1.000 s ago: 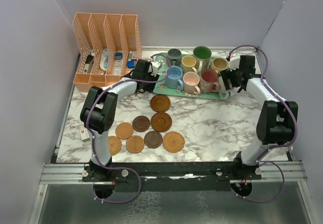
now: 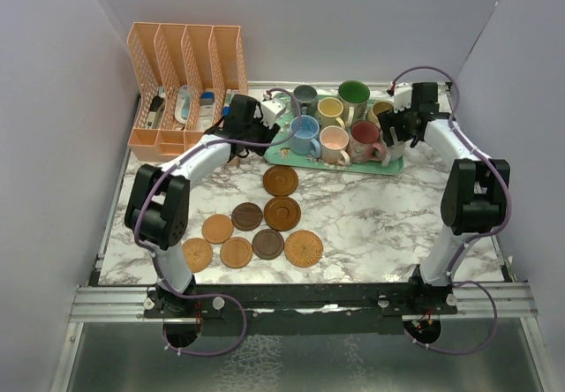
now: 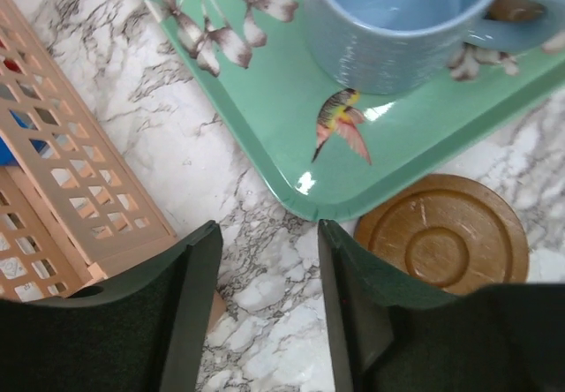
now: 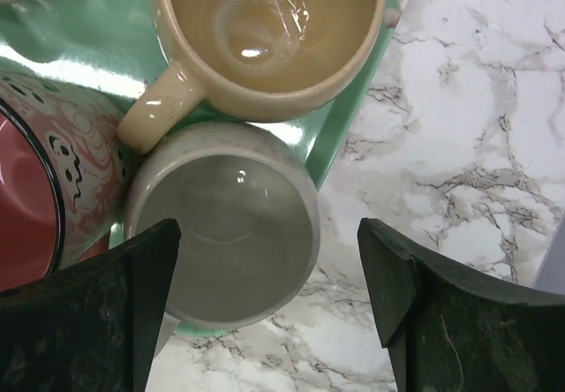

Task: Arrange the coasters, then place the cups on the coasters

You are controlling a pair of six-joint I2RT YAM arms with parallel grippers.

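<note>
Mugs stand on a green tray (image 2: 291, 157): a blue mug (image 3: 388, 56), a red patterned mug (image 4: 75, 162), a tan mug (image 4: 265, 92), a grey mug (image 4: 229, 260) and others. Round coasters lie below the tray, among them a brown one (image 3: 441, 233). My left gripper hangs above the tray's left front corner, fingers apart, holding nothing. My right gripper is open over the grey mug at the tray's right end, its fingers either side of the mug.
A peach slatted organiser (image 2: 185, 39) with small items stands at the back left. The marble table is clear at the front right. Walls bound the sides and back.
Both arms have shifted slightly, the right one inward and toward the back at the tray's right end, the left one a little at the tray's left corner.
</note>
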